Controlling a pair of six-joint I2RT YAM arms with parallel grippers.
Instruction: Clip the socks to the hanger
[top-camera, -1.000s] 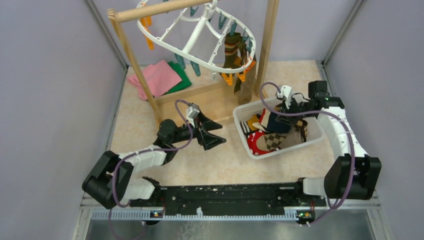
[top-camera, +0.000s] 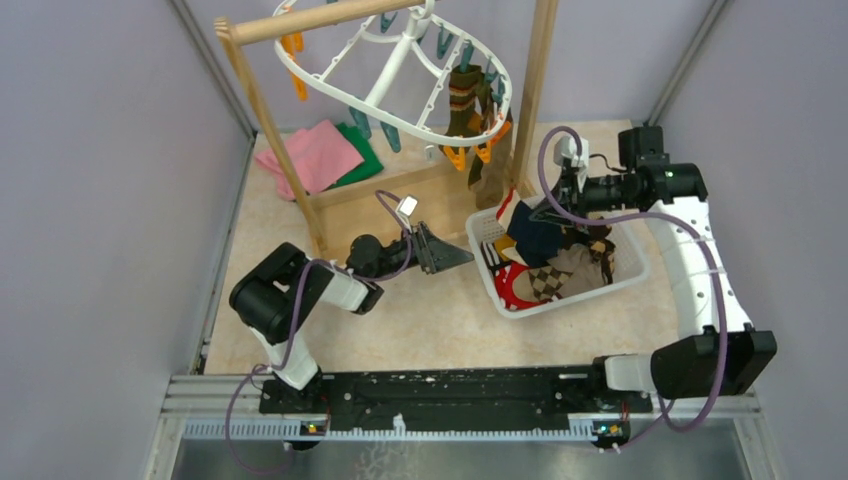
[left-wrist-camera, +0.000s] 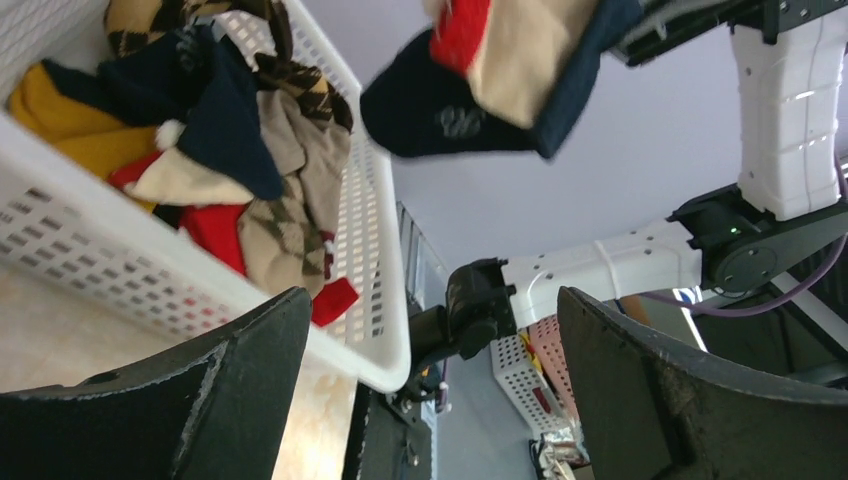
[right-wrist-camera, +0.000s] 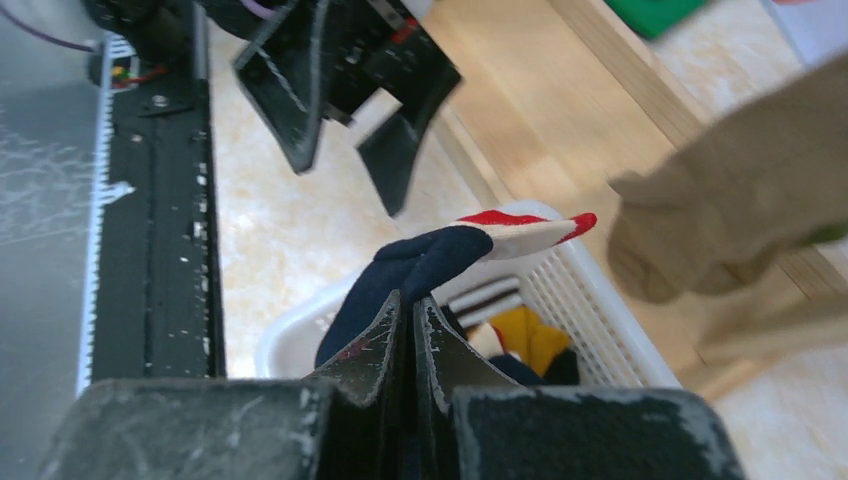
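My right gripper (top-camera: 548, 208) is shut on a navy sock (right-wrist-camera: 420, 262) with cream and red, lifted above the white laundry basket (top-camera: 625, 285) of mixed socks. My left gripper (top-camera: 455, 255) stands open left of the basket, pointing at the held sock; in the left wrist view its fingers are wide apart and the sock (left-wrist-camera: 455, 115) hangs ahead. The white hanger (top-camera: 380, 105) with teal and orange clips hangs from the wooden frame; olive and brown socks (top-camera: 462, 100) hang at its right side.
Pink cloth (top-camera: 315, 155) and green cloth (top-camera: 360, 170) lie at the back left. The wooden frame (top-camera: 535, 70) stands behind the basket. The table front is clear between left arm and basket.
My right gripper has risen out of the basket with the navy sock. My left gripper has moved right and toward the back, closer to the basket.
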